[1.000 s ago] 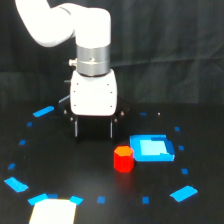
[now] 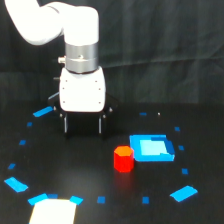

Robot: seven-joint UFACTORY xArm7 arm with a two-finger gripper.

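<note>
A small red hexagonal block (image 2: 124, 160) stands on the dark table, right of centre and low in the view. Just behind it and to its right lies a blue square (image 2: 166, 154) with a white patch in it; whether the two touch, I cannot tell. My white arm comes down from the upper left. Its gripper (image 2: 83, 125) hangs left of the red block and farther back, with two thin dark fingers well apart. Nothing shows between them.
A cream square (image 2: 53, 211) lies at the bottom left edge. Flat blue strips and dots are scattered around, including a strip (image 2: 184, 194) at the lower right. The table below the gripper looks clear. A dark curtain (image 2: 160, 50) hangs behind.
My arm and gripper have shifted slightly left, farther from the red block. The fingers remain apart, and the block and squares have not moved.
</note>
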